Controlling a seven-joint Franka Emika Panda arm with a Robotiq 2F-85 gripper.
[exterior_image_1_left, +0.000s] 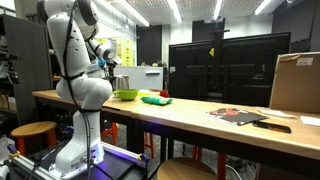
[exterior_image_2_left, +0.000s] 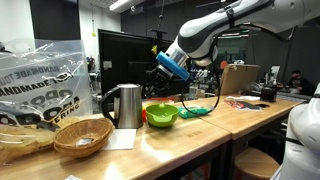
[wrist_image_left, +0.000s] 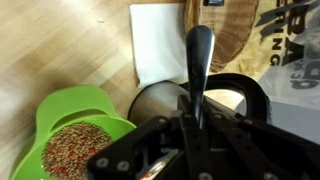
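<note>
In the wrist view, a black spoon-like utensil (wrist_image_left: 200, 55) points away from my gripper, which is shut on its handle end. A green bowl (wrist_image_left: 75, 100) holding reddish-brown grains (wrist_image_left: 78, 150) lies to the lower left. Beneath the utensil is the metal pitcher (wrist_image_left: 155, 101), its inside partly hidden by my gripper. In exterior view 2, my gripper (exterior_image_2_left: 155, 82) hangs above the green bowl (exterior_image_2_left: 162, 116), near the silver pitcher (exterior_image_2_left: 128, 106). The utensil is hard to make out there.
A wicker basket (exterior_image_2_left: 82, 143) and a white paper sheet (exterior_image_2_left: 121, 139) lie beside the pitcher. Printed plastic bags (exterior_image_2_left: 45, 85) stand behind the basket. A green cloth-like item (exterior_image_1_left: 156, 100) rests past the bowl. The middle of the long table (exterior_image_1_left: 190, 110) is clear.
</note>
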